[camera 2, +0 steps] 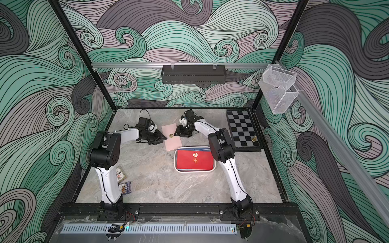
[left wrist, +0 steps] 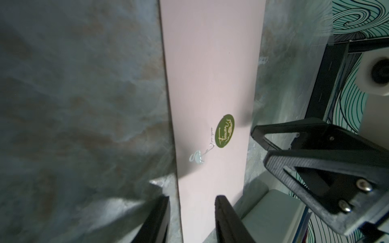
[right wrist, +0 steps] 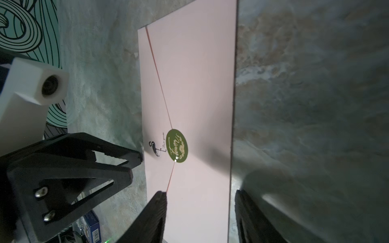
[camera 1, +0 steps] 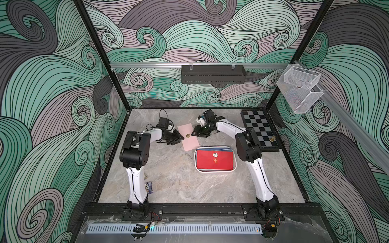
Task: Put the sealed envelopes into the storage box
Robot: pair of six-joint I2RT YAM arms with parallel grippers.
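Observation:
A pink envelope (camera 1: 191, 143) with a round gold-and-green seal lies flat on the table behind the storage box. That white-rimmed storage box (camera 1: 216, 171) holds a red envelope (camera 1: 206, 159) on top of blue ones. At the envelope's left side stands my left gripper (camera 1: 181, 140), its fingers apart; in the left wrist view the pink envelope's (left wrist: 214, 81) long edge passes between the fingertips. Opposite it, my right gripper (camera 1: 194, 134) is open low over the right side. The right wrist view shows the pink envelope (right wrist: 202, 101) between and beyond its fingers. Neither gripper visibly grips it.
A chessboard (camera 1: 259, 128) with a gold piece lies at the right edge of the table. Small card boxes (camera 2: 124, 188) sit near the left arm's base. Bare table (camera 1: 174, 178) spreads in front of the envelope, left of the storage box.

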